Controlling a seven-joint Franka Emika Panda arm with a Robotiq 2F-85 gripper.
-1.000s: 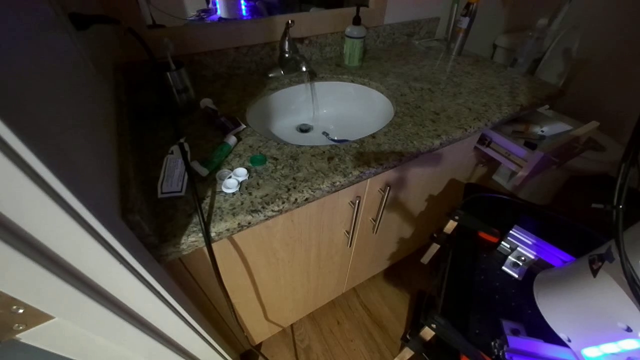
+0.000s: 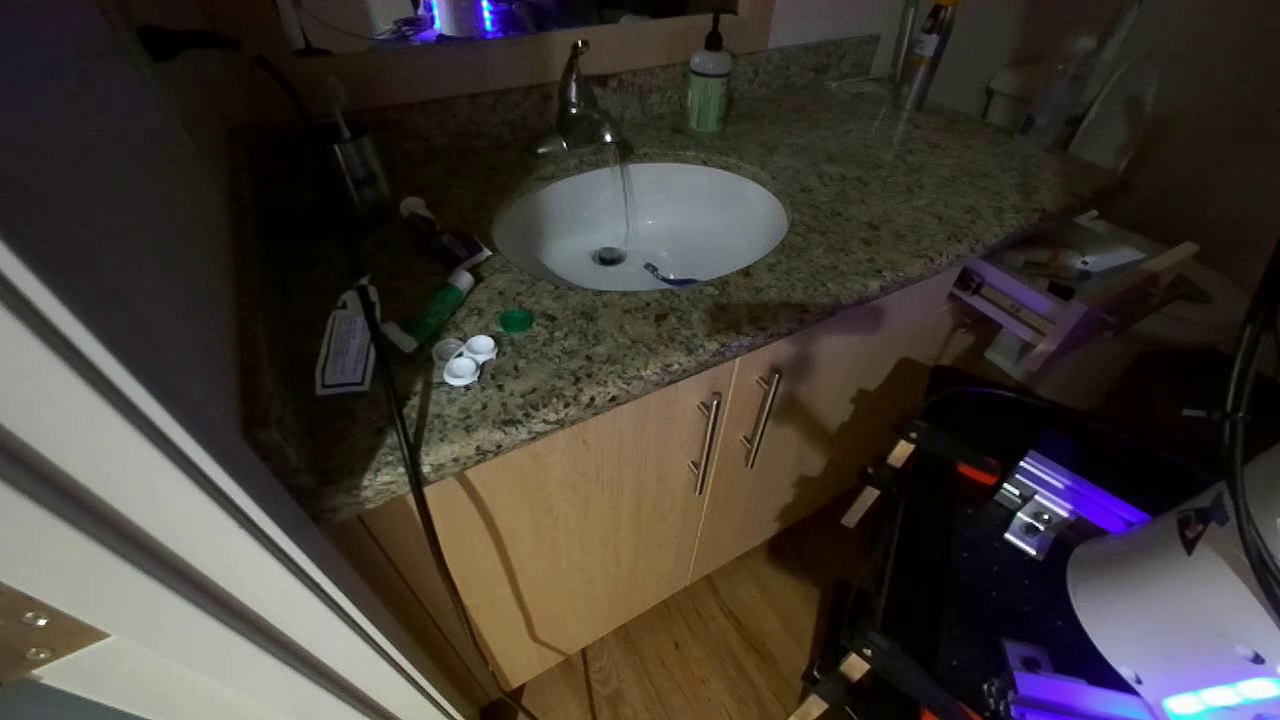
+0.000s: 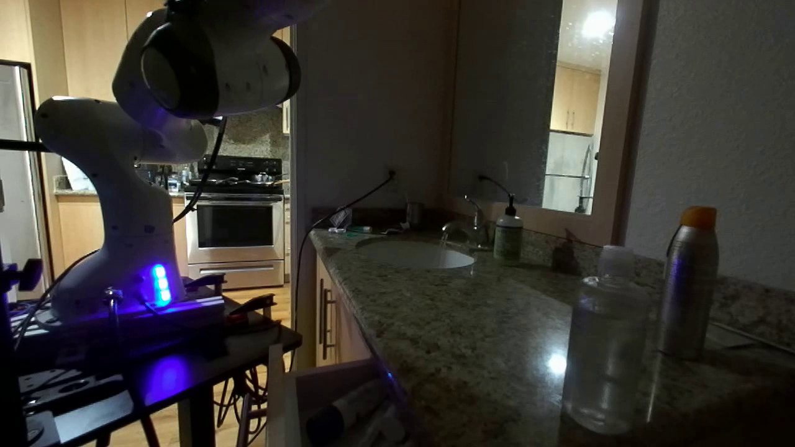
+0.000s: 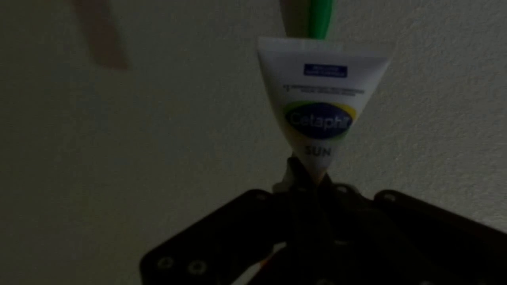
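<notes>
In the wrist view a white Cetaphil Sun tube juts up from my gripper, its wide flat end away from me. The dark fingers are shut on its narrow lower end, which they partly hide. Behind the tube's wide end, something green shows at the top edge; what it is I cannot tell. Pale, rough-textured background fills the rest of that view. Neither exterior view shows the gripper; the second shows part of the arm raised left of the counter.
The granite counter holds a sink with running water and a toothbrush inside. Tubes, a contact lens case and a green cap lie left. A drawer stands open at right. A clear bottle stands near a spray can.
</notes>
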